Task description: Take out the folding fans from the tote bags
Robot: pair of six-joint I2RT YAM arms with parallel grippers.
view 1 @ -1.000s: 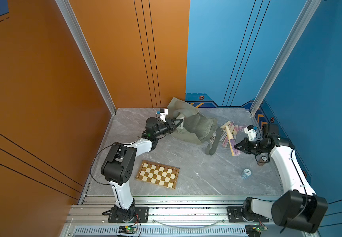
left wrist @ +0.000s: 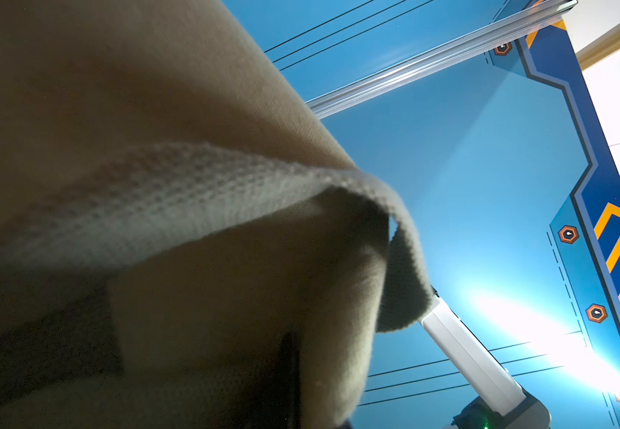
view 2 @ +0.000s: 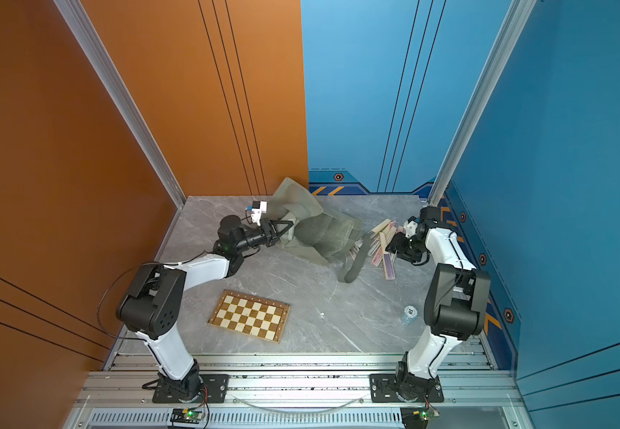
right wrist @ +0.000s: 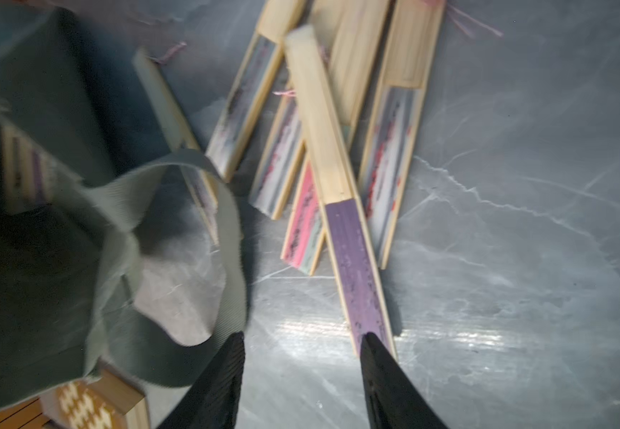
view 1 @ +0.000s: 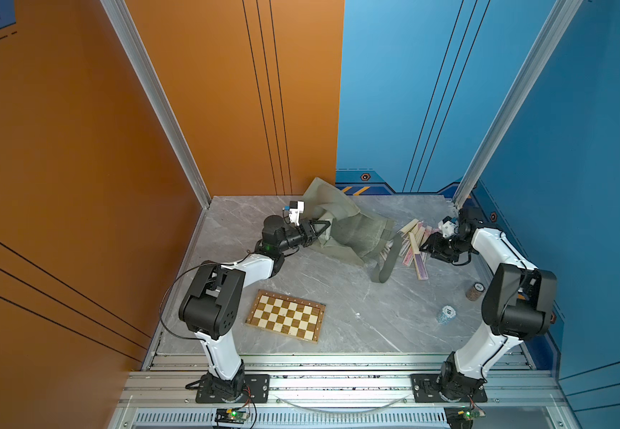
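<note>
The grey-green tote bag [view 1: 352, 236] slumps at the back centre, its strap curving over the table. My left gripper [view 1: 322, 227] is at its left opening, shut; bag fabric covers the left half of the left wrist view. Several folding fans [right wrist: 352, 279] lie loosely piled right of the bag, a purple-banded one on top; a few more show inside or under the bag in the right wrist view. My right gripper is over the pile's right end, fingers apart with nothing between them.
A chessboard [view 1: 284, 315] lies at the front left. A clear cup [view 1: 445, 313] and a brown can [view 1: 474, 291] stand at the front right. The middle front of the table is clear.
My right arm has moved back and upright, its gripper shifting away from the front end of the fans. The left gripper and bag have shifted only slightly.
</note>
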